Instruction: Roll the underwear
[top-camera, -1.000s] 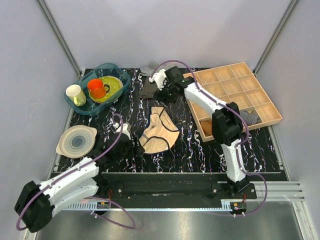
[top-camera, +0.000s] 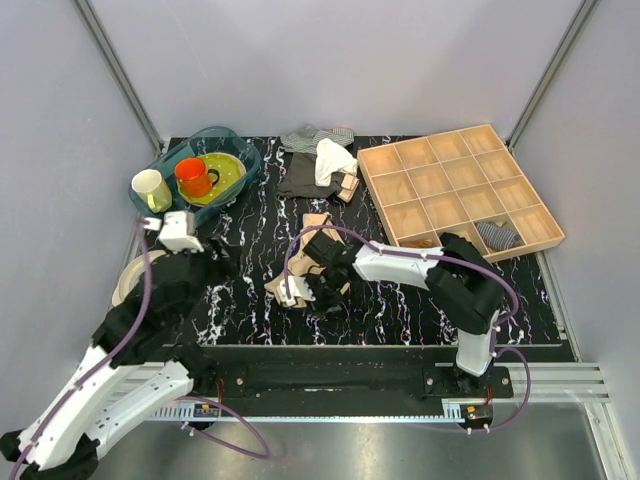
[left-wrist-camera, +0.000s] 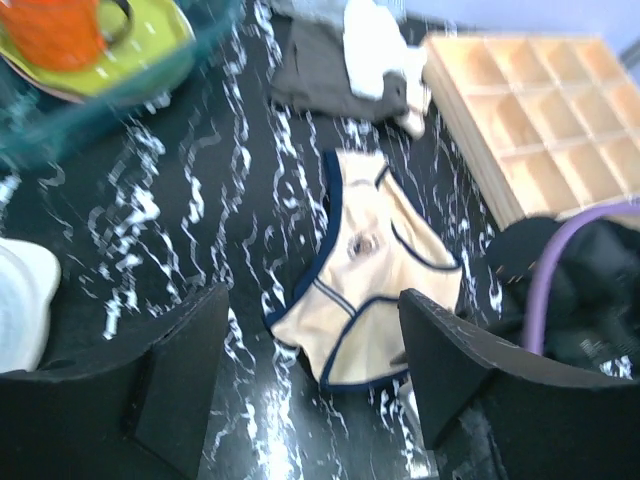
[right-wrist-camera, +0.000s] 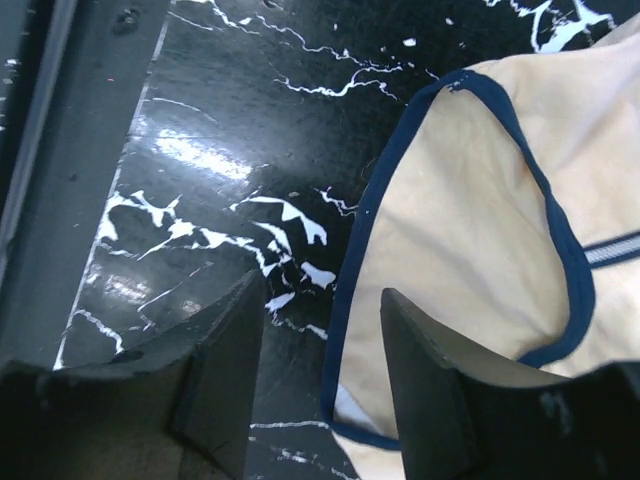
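Flat on the dark marbled table lies the cream underwear (left-wrist-camera: 385, 235) with navy trim, its lower part hidden behind the right arm in the top view. My right gripper hovers at its near edge, fingers apart. In the right wrist view, the navy-trimmed edge of the underwear (right-wrist-camera: 450, 230) runs between those fingers, not pinched. My left gripper is open with nothing held. It hangs raised to the left of the underwear, as the top view shows the left gripper (top-camera: 228, 258) blurred there.
At the back left stands a teal basket (top-camera: 137, 207) with cups and a plate. Other folded clothes (top-camera: 298, 178) lie at the back. A wooden divided box (top-camera: 372, 190) fills the right; a pale lid (top-camera: 126, 278) is partly hidden behind the left arm.
My right gripper has come down from the back of the table to the underwear's near edge. My left arm has risen and swung left, away from the underwear.
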